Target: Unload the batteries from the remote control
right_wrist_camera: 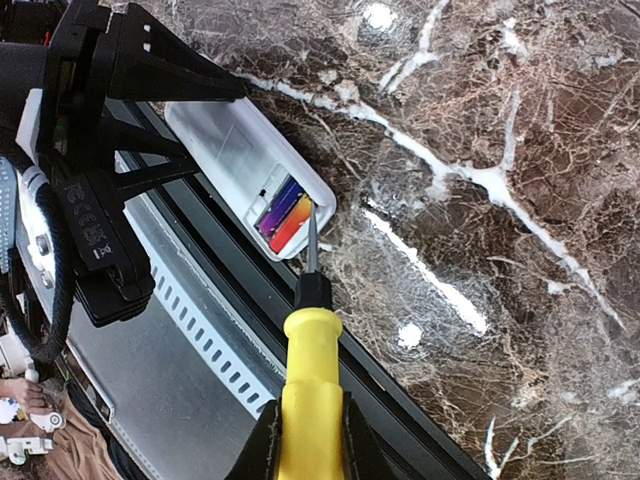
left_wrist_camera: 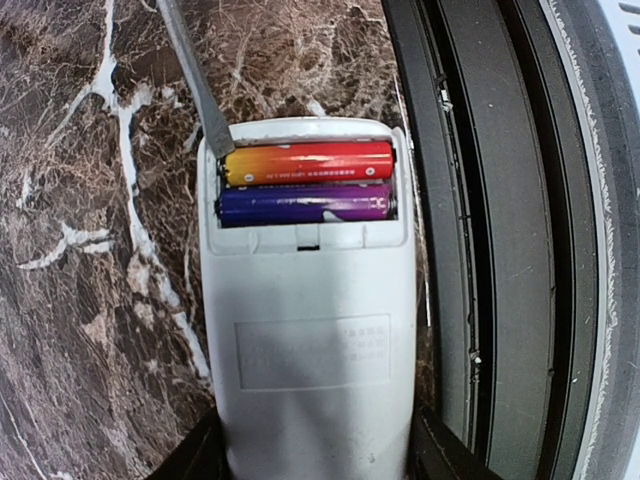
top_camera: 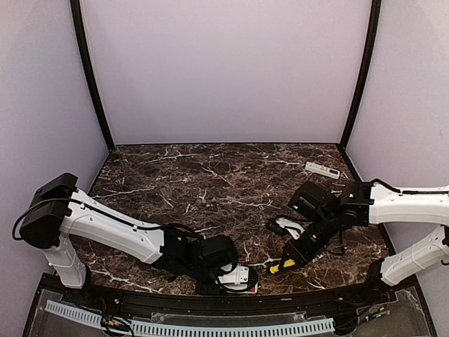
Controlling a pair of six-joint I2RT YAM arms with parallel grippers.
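Note:
Face down, the white remote control (left_wrist_camera: pixel 315 300) shows its open battery bay in the left wrist view. An orange-red battery (left_wrist_camera: pixel 308 163) and a purple-blue battery (left_wrist_camera: pixel 305 205) lie side by side inside. My left gripper is shut on the remote's other end, one finger along each side. A screwdriver with a yellow handle (right_wrist_camera: pixel 312 390) is gripped by my right gripper, which is shut on it. The metal tip (left_wrist_camera: pixel 215 135) is at the bay's corner, by the end of the orange-red battery; whether it touches the battery I cannot tell.
A white strip-like object (top_camera: pixel 323 170) lies at the back right of the dark marbled table (top_camera: pixel 203 175). Just beside the remote runs the table's black front rail (left_wrist_camera: pixel 470 240). Apart from the white strip-like object, the table's middle and back are clear.

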